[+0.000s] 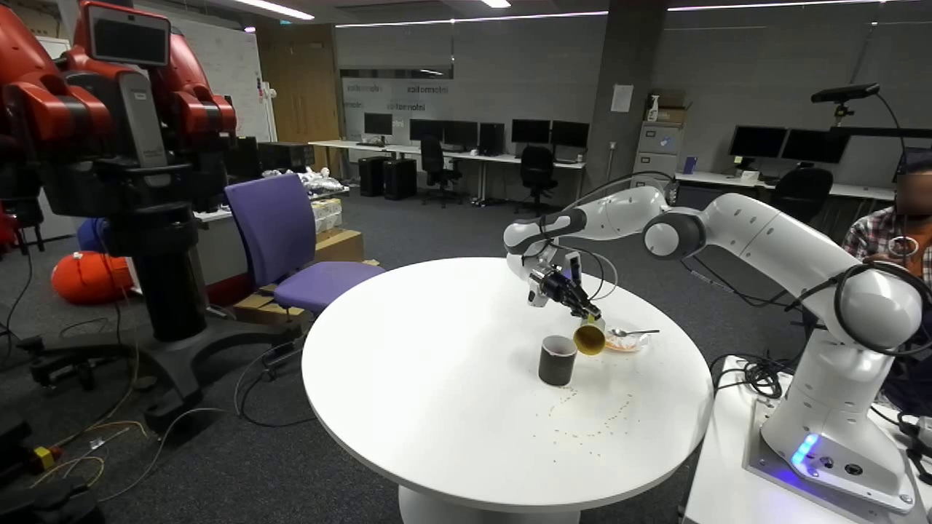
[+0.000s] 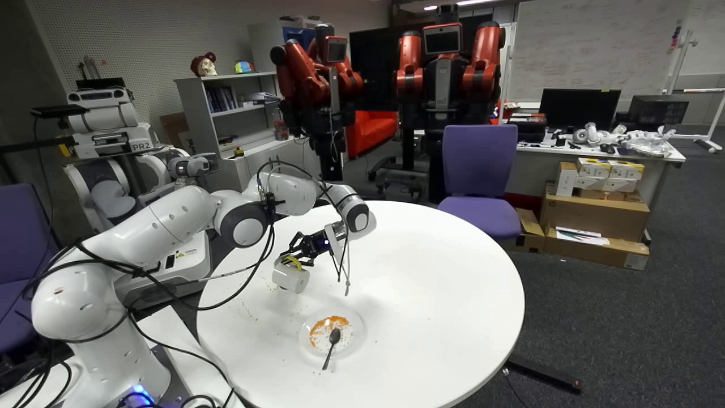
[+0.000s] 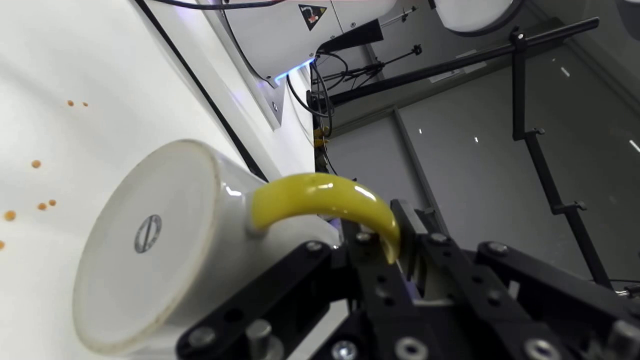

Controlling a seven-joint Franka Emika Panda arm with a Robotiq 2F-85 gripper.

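Note:
A white mug with a yellow handle and yellow inside hangs tipped over on its side above the table. My gripper is shut on the handle. In exterior view 1 the mug's yellow mouth faces the camera, and no contents show inside. Just left of it there stands a dark grey mug, upright; its inside cannot be made out. Exterior view 2 shows the plate, with orange bits and a spoon on it.
Small orange bits lie scattered on the white round table in front of the dark mug. The table's left half is clear. A purple chair stands by its far left edge.

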